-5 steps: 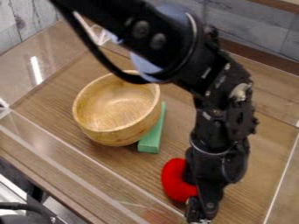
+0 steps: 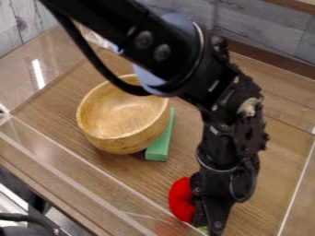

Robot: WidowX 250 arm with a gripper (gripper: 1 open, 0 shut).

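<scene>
A red object (image 2: 182,198) sits at the lower right of the wooden table, mostly hidden behind my black gripper (image 2: 207,214), which is low over it and closed on it. The fingertips are partly hidden, and a small pale shape shows below them.
A wooden bowl (image 2: 122,138) stands left of the arm, with a green block (image 2: 160,146) beside it. The table (image 2: 55,120) is otherwise bare at the left and at the right. A grey tiled wall (image 2: 28,28) is at the back.
The gripper and the red object have shifted slightly to the left and down in the view. The bowl and green block have not moved.
</scene>
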